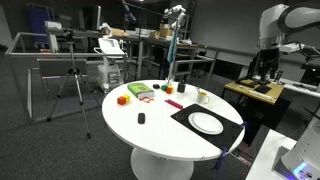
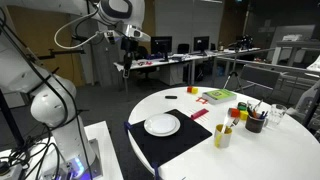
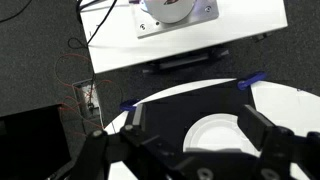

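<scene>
My gripper is open, its dark fingers wide apart with nothing between them in the wrist view. It hangs high beside the round white table point(image 1: 130, 125), clear of everything on it, as exterior view 1 shows. Below lies a white plate point(image 3: 218, 134) on a black mat point(image 3: 178, 112), partly covered by the gripper body in the wrist view. A pale yellow mug point(image 2: 222, 138) with utensils stands at the mat's edge in exterior view 2. Near it is a dark cup point(image 2: 256, 122) holding pens or tools.
On the table lie a green box point(image 2: 218, 97), a red item point(image 2: 200, 114) and a small black object point(image 1: 141, 118). Several small coloured things sit nearby. Blue clamps point(image 3: 252, 80) stick out at the table edge. The table's front part in exterior view 2 is free.
</scene>
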